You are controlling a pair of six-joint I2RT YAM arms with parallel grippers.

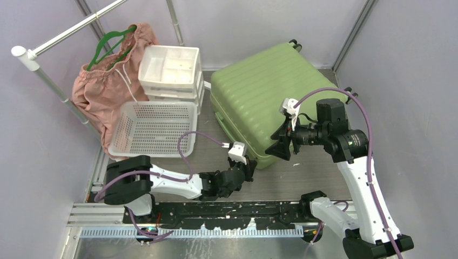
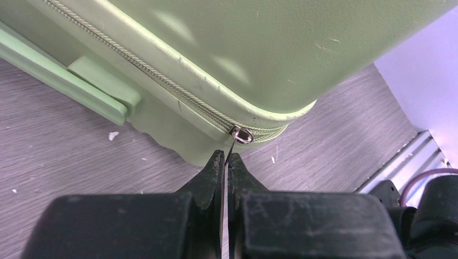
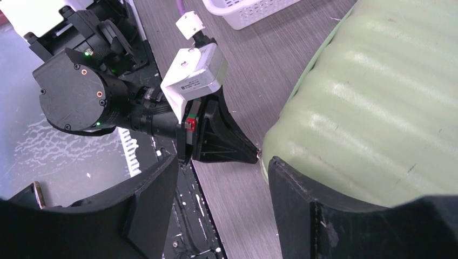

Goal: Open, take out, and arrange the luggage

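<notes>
A green hard-shell suitcase point(image 1: 264, 91) lies on the grey floor. In the left wrist view its zipper runs along the lower side to a metal zipper pull point(image 2: 243, 135) near the rounded corner. My left gripper is shut at that corner, the pull's thin dark tab at its fingertips. My right gripper point(image 1: 278, 143) hangs above the suitcase's front part, its fingers apart with nothing seen between them; in the right wrist view they frame the suitcase and the other arm.
A white perforated basket point(image 1: 151, 129) and stacked white drawers point(image 1: 168, 67) stand left of the suitcase. A pink garment point(image 1: 97, 97) hangs on a green hanger at the rack. Walls enclose the back and sides.
</notes>
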